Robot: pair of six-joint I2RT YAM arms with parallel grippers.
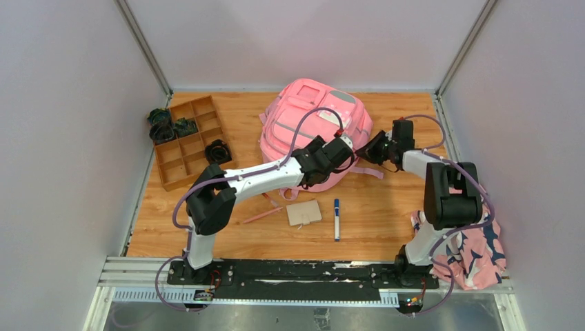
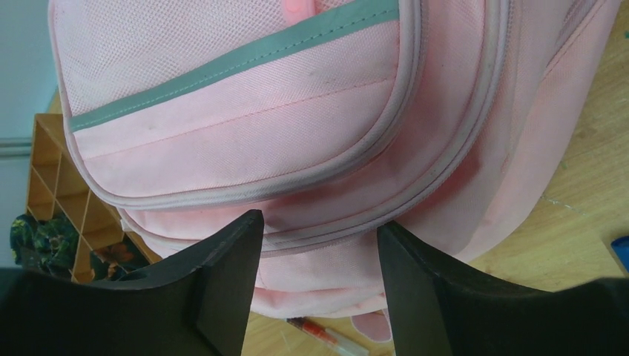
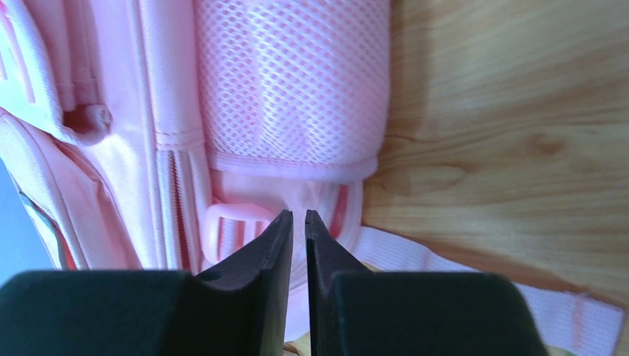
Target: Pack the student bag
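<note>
A pink backpack [image 1: 300,103] lies on the wooden table at the back middle. Over its front side, my left gripper stands open across a grey-piped seam, with no clear grip on the fabric. At the bag's right side is my right gripper [image 1: 360,153]. In its wrist view the fingertips have a narrow gap between them, just in front of a pink plastic buckle [image 3: 212,231] and strap; whether they touch the bag cannot be told. Nearer the front lie a beige notebook [image 1: 303,214], a blue-and-white marker [image 1: 336,224] and a pink pen [image 1: 261,215].
Dark coiled items sit in and beside a wooden compartment tray [image 1: 172,165] at the left. Patterned pink cloth [image 1: 479,265] is heaped by the right arm's base. A loose strap [image 1: 369,172] extends rightward from the bag. The table's front right is partly covered by the cloth.
</note>
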